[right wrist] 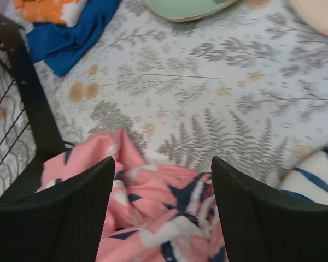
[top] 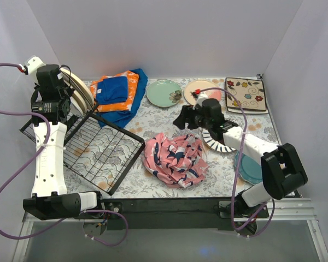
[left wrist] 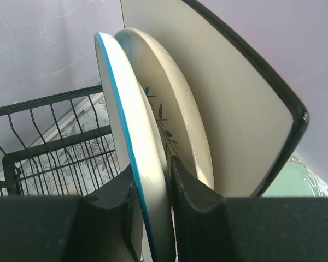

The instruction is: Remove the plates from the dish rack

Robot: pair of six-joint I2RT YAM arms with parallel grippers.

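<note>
My left gripper is at the upright plates in the black dish rack [top: 134, 158], its fingers around the rim of a blue-edged white plate [left wrist: 128, 131]; whether they grip it firmly I cannot tell. A cream plate [left wrist: 194, 131] and a dark-rimmed plate [left wrist: 240, 114] stand just beside it. My right gripper stands open above the crumpled pink cloth [top: 175, 161], nothing between its fingers. Green [top: 163, 93], cream [top: 199, 87], striped [top: 213, 142] and blue [top: 250, 172] plates lie on the table.
Folded blue and orange cloths [top: 112, 93] lie beside the rack at the back. A floral square tray [top: 245, 95] is at the back right. The table's middle between cloth and green plate is clear. Walls bound both sides.
</note>
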